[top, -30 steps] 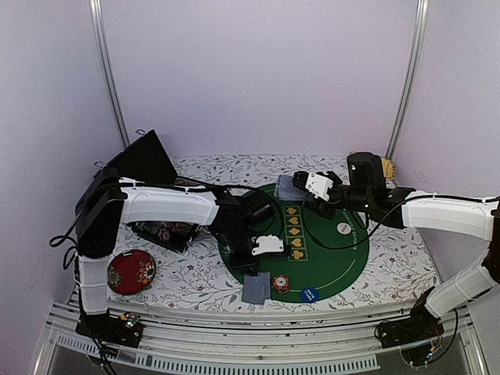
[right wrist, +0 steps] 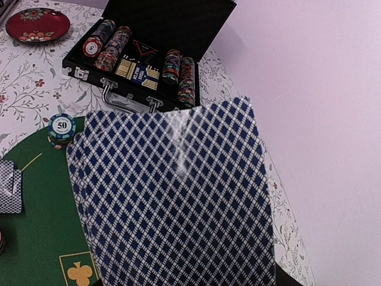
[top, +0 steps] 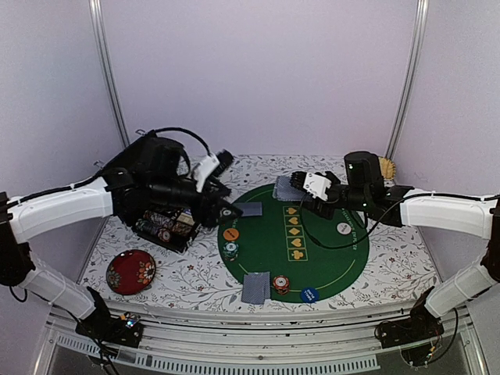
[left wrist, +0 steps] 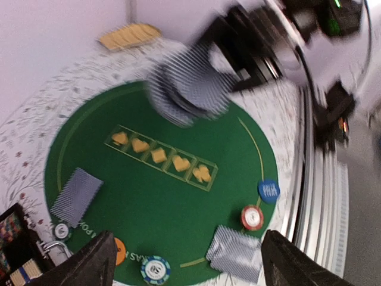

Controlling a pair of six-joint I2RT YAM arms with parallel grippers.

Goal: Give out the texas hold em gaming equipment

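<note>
My right gripper (top: 312,191) is shut on a deck of blue checked cards (right wrist: 172,190) held over the far side of the green mat (top: 336,266). My left gripper is raised over the mat's left side, blurred in the top view, its fingers apart with nothing visible between them. A card pile lies at the near edge (top: 256,287), another at the left (left wrist: 77,196). Chip stacks stand on the mat: blue-green (right wrist: 62,128), orange-red (top: 280,283). A blue button (top: 309,294) lies near the front.
An open black chip case (right wrist: 131,71) stands left of the mat, with a red floral plate (top: 131,272) in front of it. A yellow object (left wrist: 128,36) is at the back right. The flowered table surrounds the mat.
My left arm has lifted and moved up and back to the left, away from the near card pile. My right arm has stayed in place with its cards.
</note>
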